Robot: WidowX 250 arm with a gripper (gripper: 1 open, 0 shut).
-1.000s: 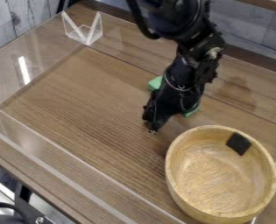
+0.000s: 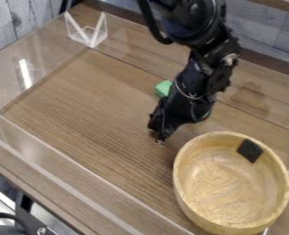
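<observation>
The black gripper [image 2: 168, 125] hangs low over the middle of the wooden table, in front of a green object [image 2: 164, 89] that is partly hidden behind it and the arm. Whether anything is between its fingers I cannot tell; the dark fingers blend together. A beige round bowl [image 2: 230, 193] stands at the front right, with a small black block [image 2: 250, 151] at its back rim.
A clear plastic holder [image 2: 88, 29] stands at the back left. The left and centre of the table [image 2: 73, 110] are otherwise clear. A wooden ledge runs along the back right, and the table's edge lies at the front left.
The gripper has shifted very slightly, and less of the green object shows to the right of the arm than before.
</observation>
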